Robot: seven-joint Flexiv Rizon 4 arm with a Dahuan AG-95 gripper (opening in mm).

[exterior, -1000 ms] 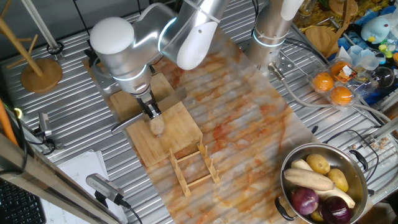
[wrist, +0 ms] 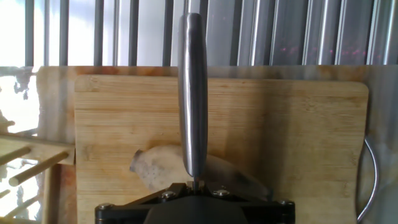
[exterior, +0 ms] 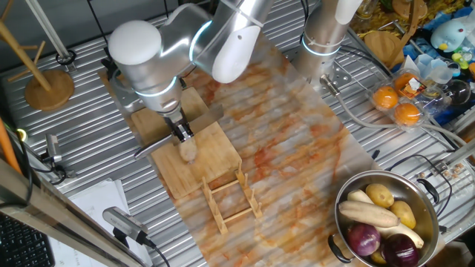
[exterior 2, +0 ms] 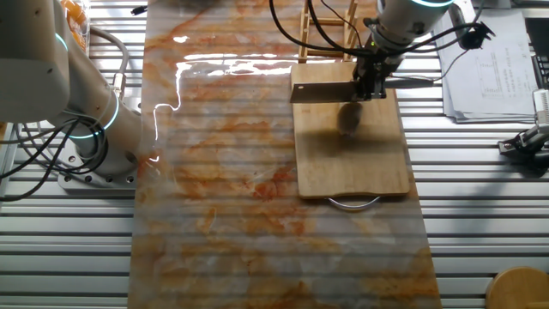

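My gripper [exterior: 182, 135] is shut on a knife and hangs over the wooden cutting board [exterior 2: 352, 176]. The knife's metal handle [wrist: 193, 93] sticks out on one side of the fingers, and its broad blade [exterior 2: 322, 92] on the other. On the board lies an elongated, pale brown root vegetable [wrist: 160, 167], close to the gripper in exterior view 1 and partly covered by the knife handle and gripper in the wrist view. The blade appears to be above the board; its exact height over the vegetable cannot be told.
A wooden rack [exterior: 231, 200] stands at one end of the board. A steel pot [exterior: 343, 222] holding potatoes, purple onions and long pale vegetables is at lower right. Between board and pot the marbled mat [exterior: 297, 148] is clear. Papers [exterior 2: 489, 69] lie beyond the mat.
My gripper and the knife have shifted very slightly to the right in exterior view 1. The vegetable, board, rack and pot look unmoved.
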